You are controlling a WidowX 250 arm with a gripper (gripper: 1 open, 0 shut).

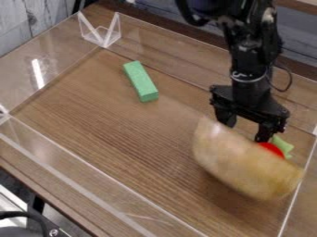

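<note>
My gripper point(247, 118) is at the right, its black fingers open and low over the rim of a pale wooden bowl point(242, 171), which looks tilted or blurred. A red object point(270, 150) with a green top point(284, 144) shows just past the bowl's rim beside the fingers, mostly hidden by the bowl. Whether the fingers touch the bowl cannot be told.
A green block point(141, 81) lies at the upper middle of the wooden table point(111, 148). A clear V-shaped plastic piece point(100, 28) stands at the back left. The left and middle of the table are mostly clear.
</note>
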